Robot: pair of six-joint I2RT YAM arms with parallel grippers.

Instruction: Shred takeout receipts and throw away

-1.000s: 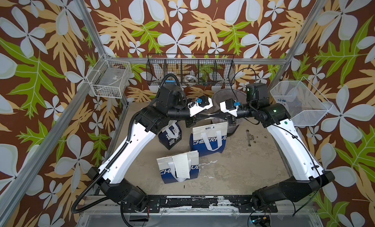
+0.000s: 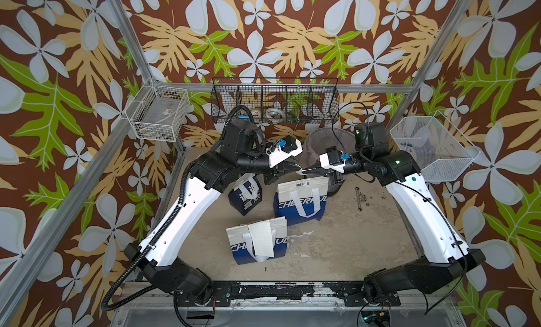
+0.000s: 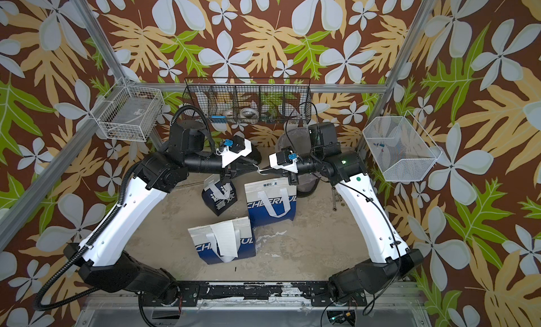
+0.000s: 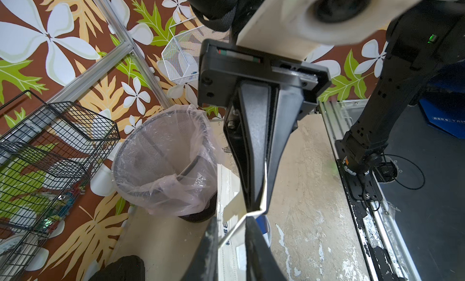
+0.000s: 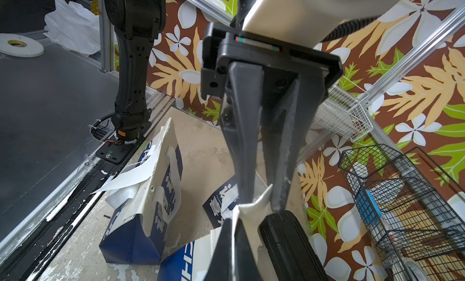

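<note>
A thin white receipt bends between my two grippers, above the table. My right gripper is shut on one end of it. In the right wrist view my left gripper stands with its fingers parted, the paper lying between their tips. Below are several blue-and-white takeout bags: one under the grippers, another nearer the front with a long receipt on it, and a small dark one behind. A lined trash bin stands behind the grippers, partly hidden by the right arm in the top views.
A black wire basket hangs at the back wall, with a white basket to its left. A white mesh basket hangs at the right. A few small metal parts lie right of the bin; the front right table is clear.
My left gripper has shifted slightly left and its fingers have parted. The right gripper has come slightly toward the front. The paper between them now looks bent.
</note>
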